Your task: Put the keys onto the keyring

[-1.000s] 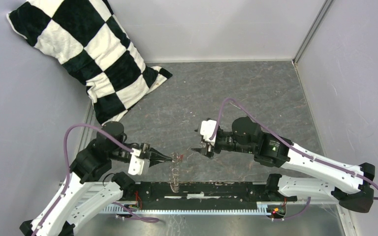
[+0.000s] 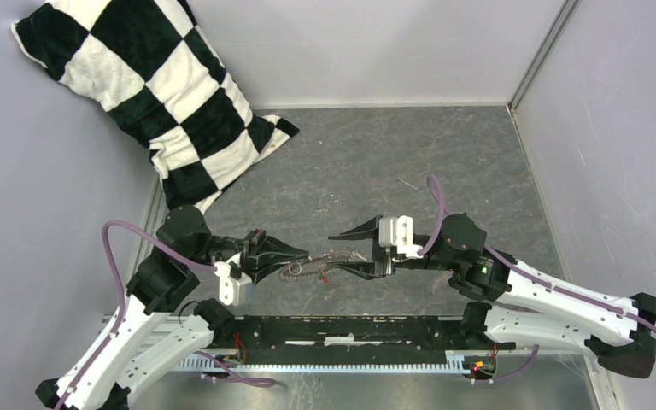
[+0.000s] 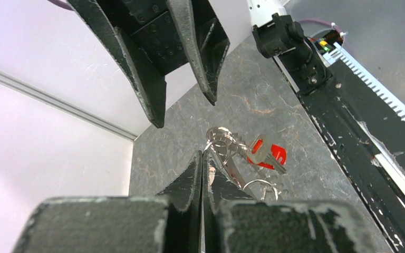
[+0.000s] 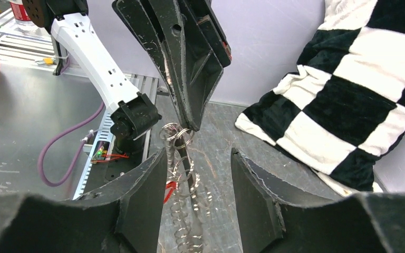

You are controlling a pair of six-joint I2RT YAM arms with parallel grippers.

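Note:
My left gripper [image 2: 307, 254] is shut on a ring of the metal keyring [image 2: 309, 267], a curved band with many small rings. In the left wrist view, a red tag or key [image 3: 278, 154] and silver keys [image 3: 262, 152] show beside the band. My right gripper [image 2: 332, 250] stands open, facing the left one. The right wrist view shows the band [image 4: 193, 192] in line with the gap between the right fingers; whether it lies inside the gap, I cannot tell. No finger visibly grips it. Any loose key on the floor is hard to separate from the band.
Grey stone-patterned floor [image 2: 393, 162] lies clear behind the arms. A black-and-white checkered cushion [image 2: 162, 94] leans at the back left. Pale walls stand at the back and sides, and a black rail [image 2: 346, 342] runs along the front.
The band has swung from hanging toward the front to stretching right, toward the right gripper. The right gripper has turned level toward the left one. My left gripper has edged right and backward, still shut.

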